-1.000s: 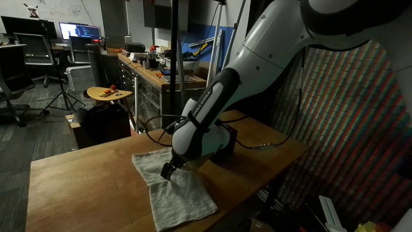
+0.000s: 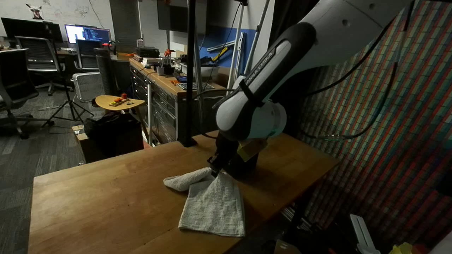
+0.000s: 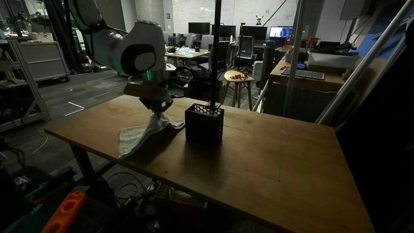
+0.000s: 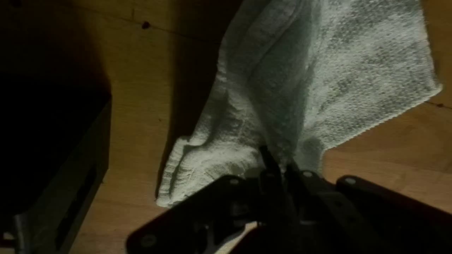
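A pale grey-white towel (image 2: 214, 207) hangs bunched from my gripper (image 2: 214, 167) in the first exterior view, its lower parts still resting on the wooden table. In the second exterior view the towel (image 3: 136, 139) peaks under the gripper (image 3: 157, 112) and spreads down to both sides. From the wrist, folds of the towel (image 4: 262, 89) run into the closed fingers of my gripper, which pinch it near its middle. Close by on the table stands a black box with honeycomb holes (image 3: 203, 124), open at the top; the wrist view has the box (image 4: 84, 169) at left.
The table (image 3: 271, 167) is bare beyond the box in the second exterior view. A black upright post (image 2: 191, 84) rises at the table's far edge. The towel's end lies near the other table edge.
The arm has risen and moved away from the first exterior camera, toward the black box. The towel, spread flat before, is now gathered up at its middle and dragged along.
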